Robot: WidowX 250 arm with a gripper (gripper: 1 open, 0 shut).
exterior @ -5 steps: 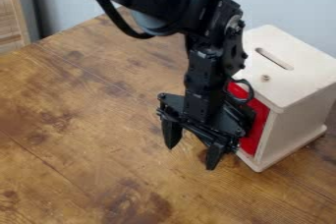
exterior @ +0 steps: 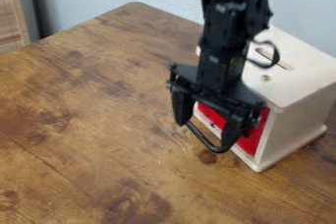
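Note:
My black gripper (exterior: 210,120) hangs at the front of a white wooden box (exterior: 292,90) with a red front panel (exterior: 251,138) and a slot on its top. The fingers stand apart, open, with a dark curved loop below them in front of the red panel; whether it is a cable or part of the box is unclear. The gripper hides much of the box's front.
The wooden table (exterior: 92,130) is clear to the left and in front. A grey wall stands behind, and a wooden panel (exterior: 11,7) is at the far left.
My gripper has risen and moved slightly, and the arm's upper part has lifted toward the top of the view.

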